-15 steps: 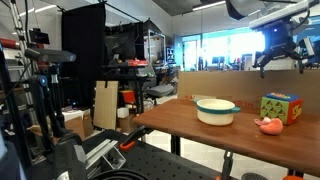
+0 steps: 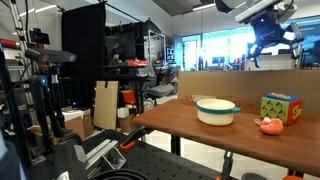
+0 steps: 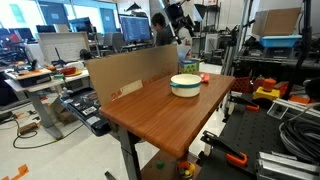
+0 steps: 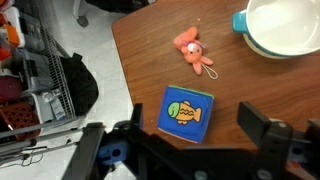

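Over the table my gripper (image 2: 277,57) hangs open and empty, well above the colourful box (image 2: 281,108). From the wrist view, the box's blue top with an orange fish (image 4: 186,112) lies between and below the spread fingers. An orange-pink plush toy (image 2: 269,126) rests on the tabletop near the box, not touching it. Farther along stands a white bowl (image 2: 217,112) with a teal rim and handle; its inside (image 4: 285,22) looks empty in the wrist view.
The brown wooden table (image 3: 165,121) has a wide bare stretch beside the bowl. A tan panel (image 3: 128,80) stands along one long side. Past the table edge, the wrist view shows a rack of items (image 4: 35,75) and a black bag (image 4: 92,92).
My gripper has shifted slightly up and to the left in exterior view 1. The box, toy and bowl stay in place.
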